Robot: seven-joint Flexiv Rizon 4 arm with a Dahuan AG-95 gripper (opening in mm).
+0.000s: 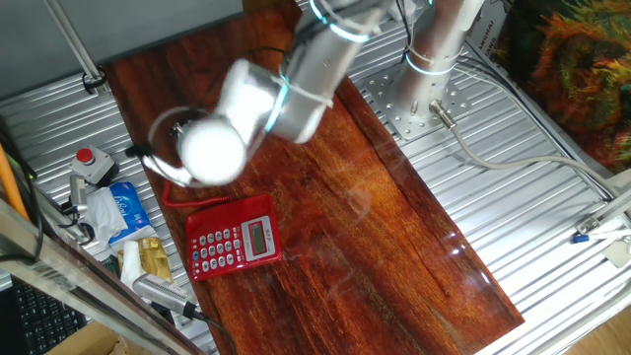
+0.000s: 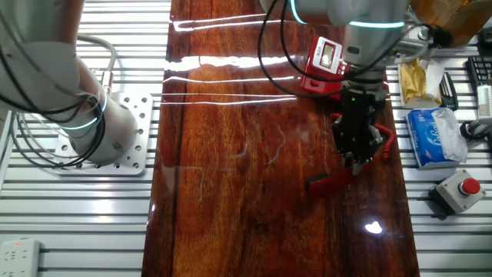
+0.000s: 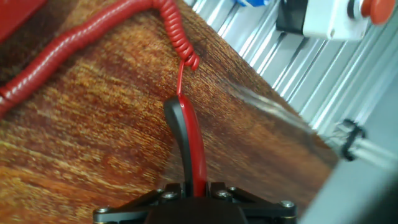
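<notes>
The red desk phone (image 1: 234, 237), with its grey keys and small display, lies on the brown wooden board. Its red and black handset (image 3: 194, 140) is off the base, joined to it by a coiled red cord (image 3: 68, 46). My gripper is shut on the handset, whose middle part sits between the fingers while an end sticks out on each side. In exterior view 2 the handset (image 2: 334, 183) shows below the dark gripper (image 2: 355, 159), a short way from the base. Whether it touches the board is hard to tell. The arm hides gripper and handset in exterior view 1.
Beyond the board's edge, on the ribbed metal table, are a red-button box (image 2: 460, 190), a blue tissue pack (image 2: 436, 138) and a gold packet (image 2: 420, 81). Much of the wooden board (image 1: 394, 266) toward the arm's base is clear.
</notes>
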